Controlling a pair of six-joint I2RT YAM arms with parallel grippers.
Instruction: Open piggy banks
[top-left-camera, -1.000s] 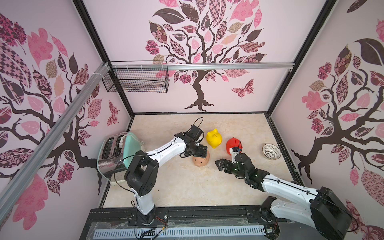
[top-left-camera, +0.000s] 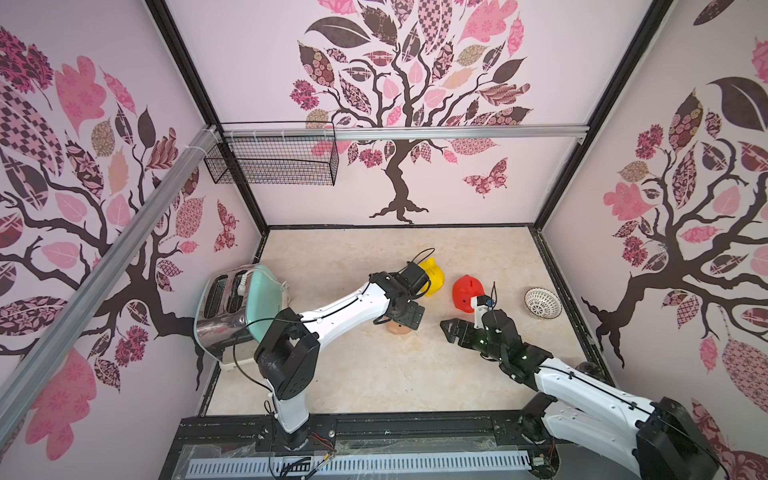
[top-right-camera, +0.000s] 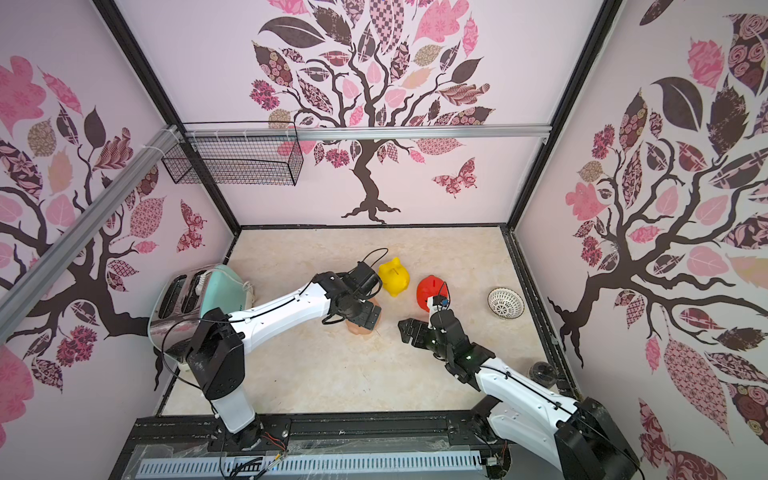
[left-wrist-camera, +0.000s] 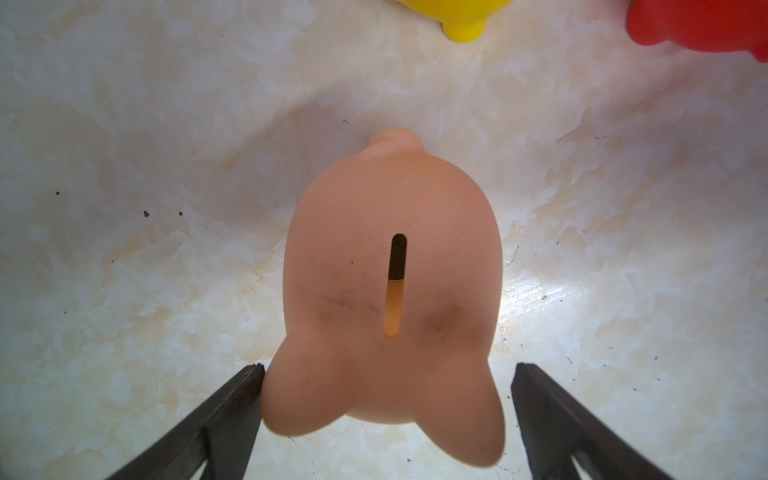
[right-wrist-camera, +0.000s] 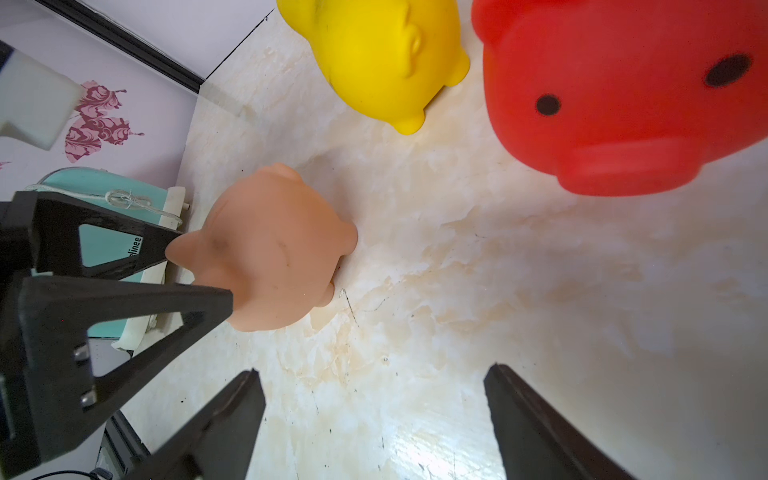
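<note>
A salmon piggy bank lies below my left gripper, slot up. The gripper is open, its fingers beside the two ears. In the right wrist view, the salmon bank sits left of my open right gripper, which has only table between its fingers. A yellow piggy bank stands behind, and a red one to its right, facing the right gripper.
A mint toaster is at the left edge. A patterned bowl sits at the right; a dark round object is near the right front. A wire basket hangs above. Front-centre table is clear.
Over the last second my left gripper moved right over the salmon bank.
</note>
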